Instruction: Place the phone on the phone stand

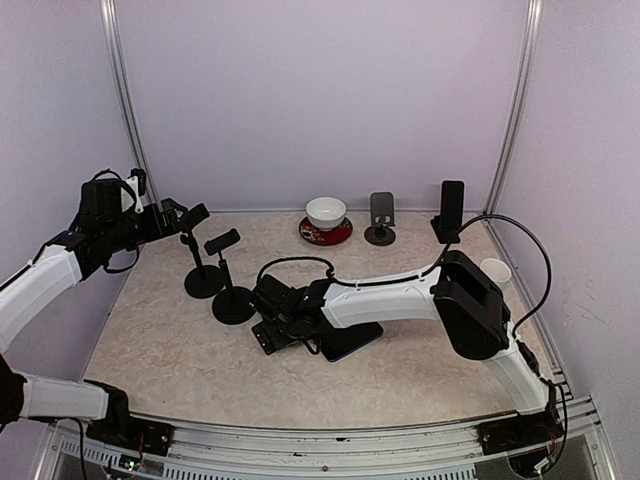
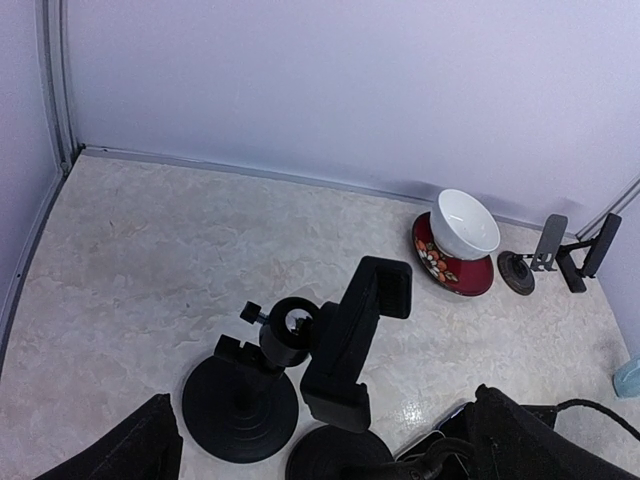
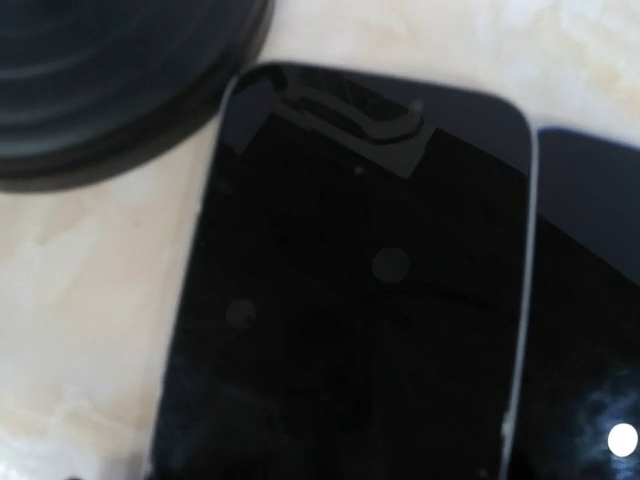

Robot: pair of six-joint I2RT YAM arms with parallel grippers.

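Observation:
Dark phones lie flat on the table under the right arm; in the right wrist view one phone [image 3: 350,300] fills the middle, a second phone [image 3: 590,250] beside it. My right gripper [image 1: 270,325] is low over the leftmost phone; the detail of its fingers is hidden in the right wrist view. At left, my left gripper [image 1: 170,218] hangs open by a black clamp stand [image 2: 340,350], nothing between its fingers. A second clamp stand [image 1: 228,295] stands just right of it. At the back are a small phone stand [image 1: 382,210] and a tall black stand [image 1: 450,210].
A white bowl [image 1: 326,210] sits on a red plate [image 1: 310,234] at the back. A cup [image 1: 496,270] stands at the right edge. The front left of the table is clear.

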